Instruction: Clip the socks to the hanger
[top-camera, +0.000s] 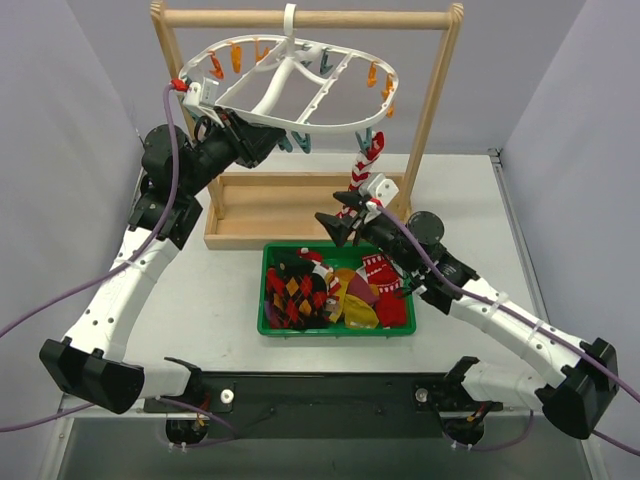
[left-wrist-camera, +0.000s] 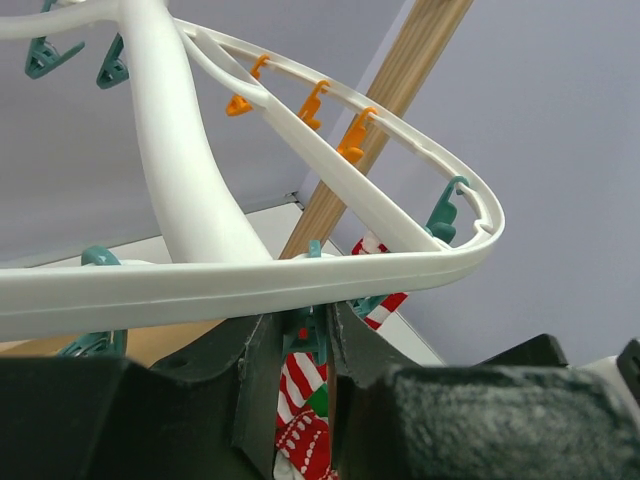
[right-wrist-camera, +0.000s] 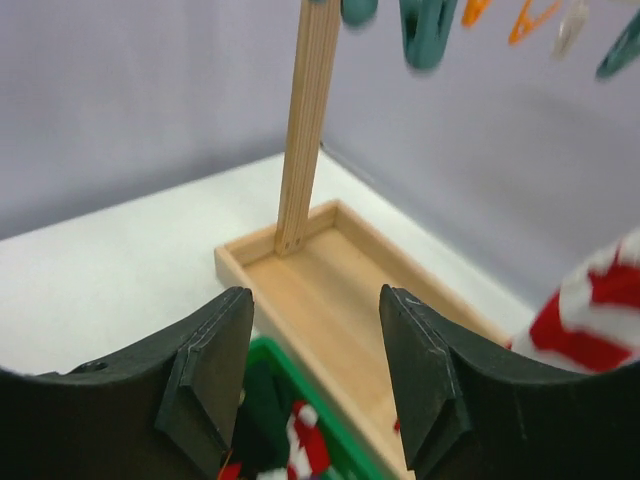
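Observation:
The white hanger (top-camera: 330, 127) hangs from the wooden rack, with orange and teal clips along it. My left gripper is shut at the front rail, around a teal clip (left-wrist-camera: 305, 335). A red-and-white striped sock (top-camera: 360, 170) hangs below a clip at the hanger's front right. My right gripper (top-camera: 350, 222) stands open, below and beside that sock; in the right wrist view nothing is between its fingers. The green bin (top-camera: 338, 333) holds several mixed socks.
A wooden tray (top-camera: 255, 240) lies behind the bin, between the rack's posts (right-wrist-camera: 305, 130). White table surface is free at both sides of the bin, and walls stand left and right.

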